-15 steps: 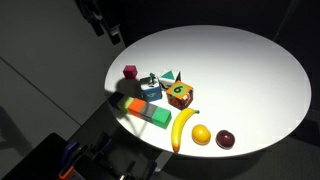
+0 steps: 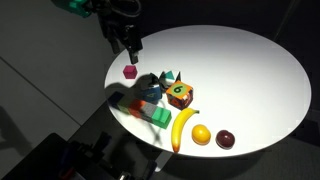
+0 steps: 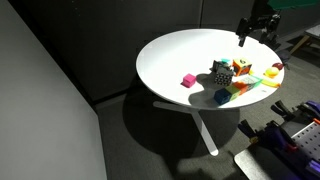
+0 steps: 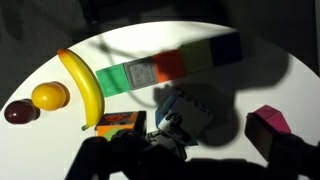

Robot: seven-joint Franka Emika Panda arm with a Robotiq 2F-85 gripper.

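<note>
My gripper (image 2: 123,48) hangs in the air above the round white table, open and with nothing between its fingers. In exterior view 1 it stands above and slightly left of a pink cube (image 2: 130,72). In the wrist view the cube (image 4: 273,118) shows at the right, partly behind the right finger (image 4: 265,135). A row of joined coloured blocks (image 4: 170,66), green at one end and dark blue at the other, lies along the table edge. An orange patterned box (image 2: 180,94) and a dark blue block (image 2: 151,91) sit in the middle cluster.
A banana (image 2: 184,128), an orange fruit (image 2: 201,134) and a dark red fruit (image 2: 226,139) lie near the front right edge. A black-and-white block with teal (image 2: 170,78) stands behind the orange box. The table's far side (image 2: 235,62) is clear.
In exterior view 1 the gripper has come right and down over the table. Its shadow has shifted across the blocks. The objects have not visibly moved.
</note>
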